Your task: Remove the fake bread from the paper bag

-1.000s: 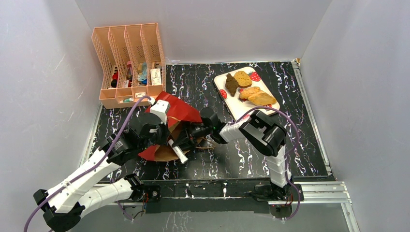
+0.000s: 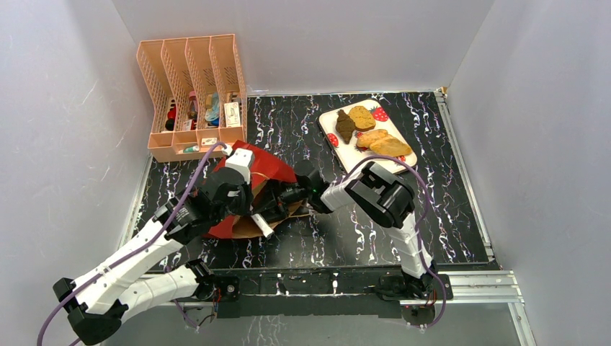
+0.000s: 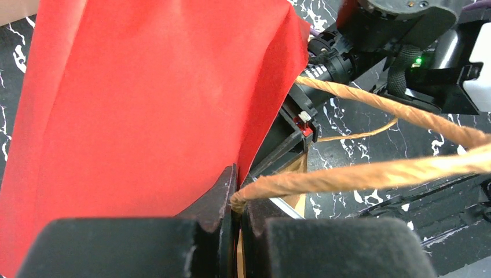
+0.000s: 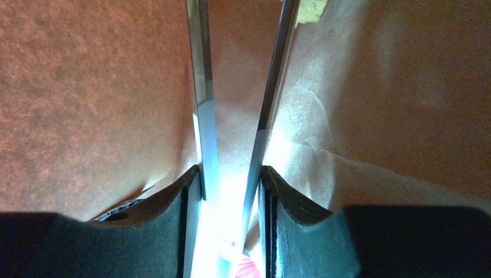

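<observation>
The red paper bag [image 3: 156,116] lies tilted with its mouth toward the right arm. In the left wrist view my left gripper is shut on the bag's rim, where the twisted rope handle [image 3: 347,176] also meets the fingertips. My right gripper reaches inside the bag holding a pair of metal tongs, their long thin arms [image 4: 202,81] apart with nothing visible between them. Brown paper walls surround it. A small pale yellow piece [image 4: 311,10], possibly fake bread, shows beyond the right finger at the top edge; most of it is out of frame.
At the back right, a strawberry-patterned tray [image 2: 328,122] carries several bread pieces [image 2: 362,117]. An orange divided rack [image 2: 167,54] with small items stands behind the bag. Open table lies to the right, in front of the tray.
The right arm has shifted left, taking its gripper deeper into the bag. The bag has moved slightly; the left arm stays nearly where it was at the rim.
</observation>
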